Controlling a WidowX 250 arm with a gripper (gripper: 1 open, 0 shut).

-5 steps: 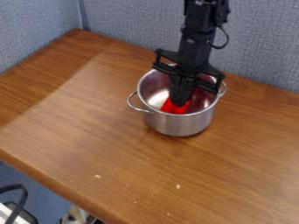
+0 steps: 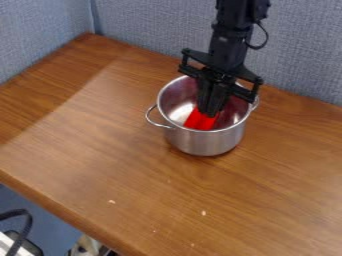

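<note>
A steel pot [image 2: 203,140] with side handles stands on the wooden table [image 2: 94,130]. Inside it lies a red object [image 2: 199,120], partly hidden by my black gripper [image 2: 211,100], which reaches down from above into the pot. Whether its fingers hold the red object or are apart from it is hard to tell.
Grey padded walls [image 2: 301,55] run along the back and left. The table is clear to the left, front and right of the pot. Dark cables [image 2: 16,235] and some hardware sit beyond the front-left edge.
My gripper has shifted slightly within the pot. The pot stands in the same place.
</note>
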